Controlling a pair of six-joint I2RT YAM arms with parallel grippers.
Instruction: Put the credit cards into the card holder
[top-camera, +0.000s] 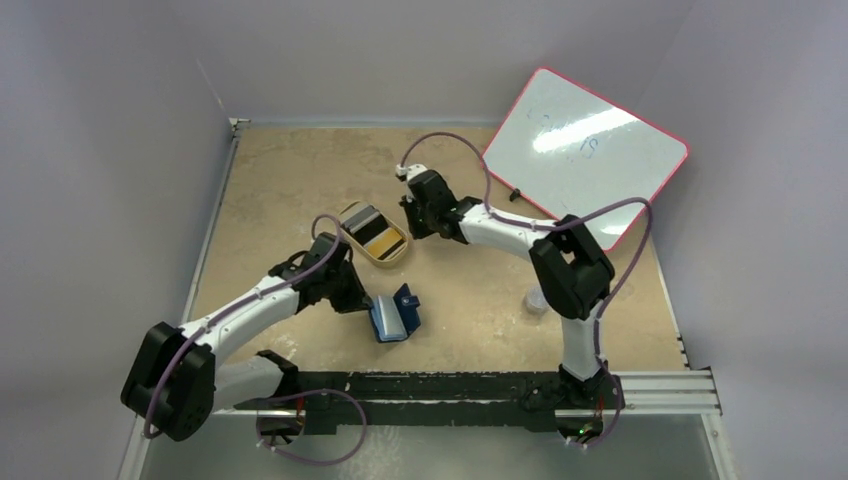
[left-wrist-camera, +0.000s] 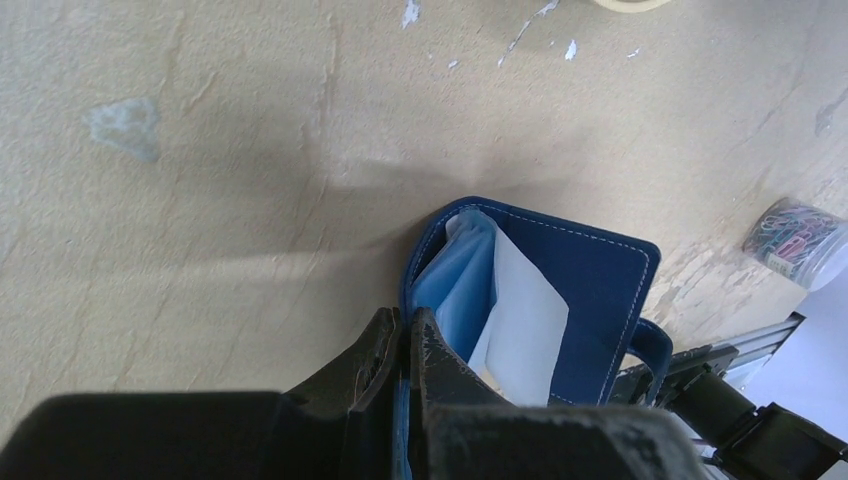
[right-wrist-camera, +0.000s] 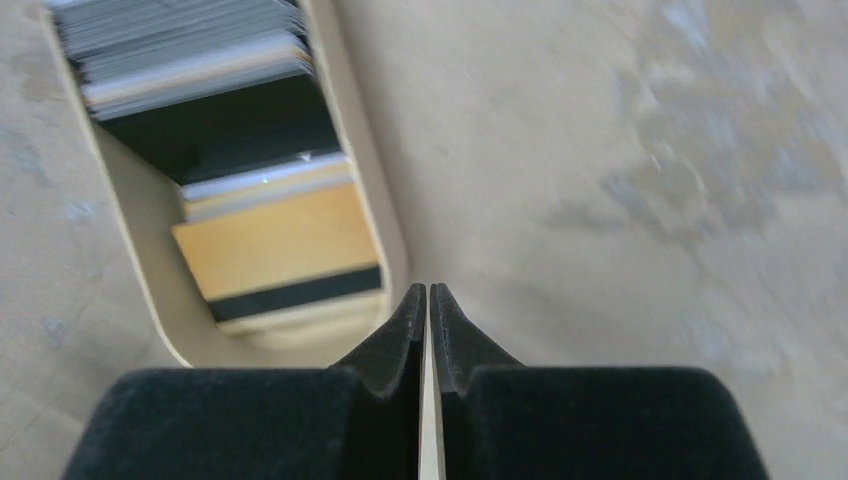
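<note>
The dark blue card holder (top-camera: 411, 312) stands partly open on the table, its pale inner sleeves (left-wrist-camera: 520, 310) fanned out. My left gripper is shut on the edge of its blue cover. Credit cards (top-camera: 380, 241) lie in a beige oval tray (right-wrist-camera: 362, 160): a grey stack (right-wrist-camera: 190, 50) at one end, a black card (right-wrist-camera: 230, 125), and a gold card (right-wrist-camera: 280, 240) with a dark stripe towards the other end. Just outside the tray's right side, my right gripper is shut, with no card showing between its fingers.
A whiteboard (top-camera: 585, 150) with a red rim takes up the back right. A clear tub of paper clips (left-wrist-camera: 797, 243) stands at the right front, partly beside my right arm. The table between holder and tub is clear.
</note>
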